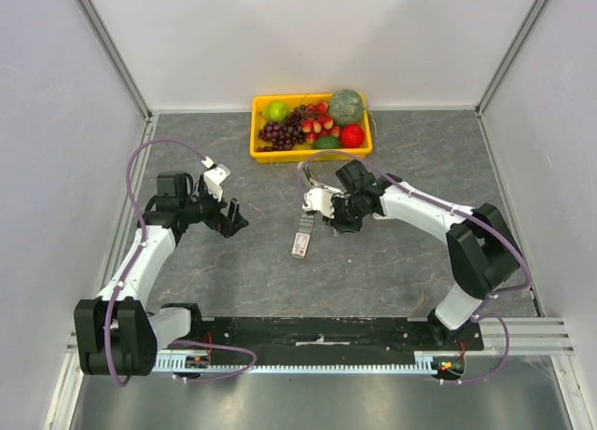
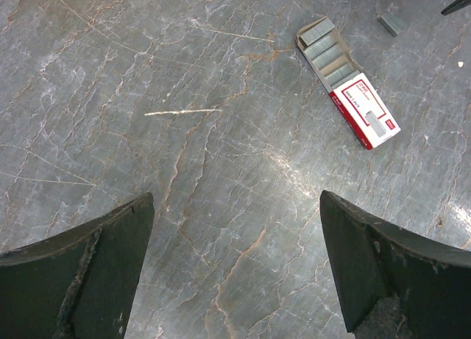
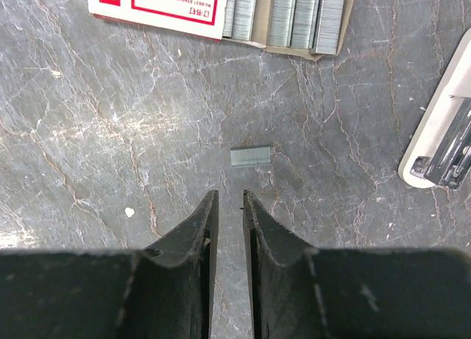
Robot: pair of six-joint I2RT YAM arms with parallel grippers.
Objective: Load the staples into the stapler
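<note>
A loose staple strip (image 3: 250, 155) lies on the grey floor beside the open staple box (image 2: 366, 109), which holds rows of strips (image 3: 302, 15). My right gripper hangs just short of that strip, its fingers a small gap apart with nothing seen between them. The white stapler (image 3: 427, 140) lies at the right of the right wrist view, its dark channel visible; in the top view it is largely in sight, between the right gripper and the fruit tray. My left gripper stands open and empty over bare surface, left of the box.
A yellow tray (image 1: 261, 146) of fruit sits along the back wall. The front and middle left of the work surface are clear. Walls bound both sides and the back.
</note>
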